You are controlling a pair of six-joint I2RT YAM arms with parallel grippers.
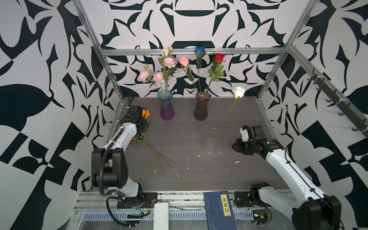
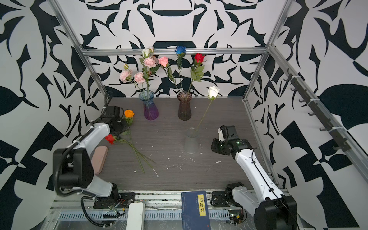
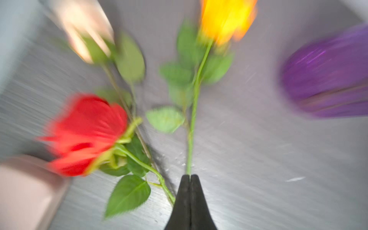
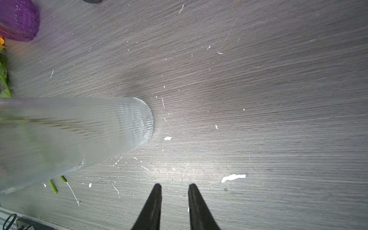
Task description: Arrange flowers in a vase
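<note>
In the left wrist view, my left gripper is shut with its fingertips pressed together and nothing between them. The stem of the orange rose [image 3: 226,19] runs down to those tips and passes outside them. To the left lie a red flower [image 3: 90,134] and a pale flower [image 3: 82,28], both blurred. In the top right view the long stems [image 2: 140,155] spread over the table. A clear vase [image 2: 191,143] stands near the middle with one white rose [image 2: 213,92] leaning out to the right. My right gripper is open and empty, right of that vase.
A blue-purple vase [image 1: 166,107] with pink flowers and a brown vase [image 1: 201,107] with several roses stand at the back. A pink block [image 2: 99,159] lies beside the left arm. Small white scraps dot the table, whose front middle is clear.
</note>
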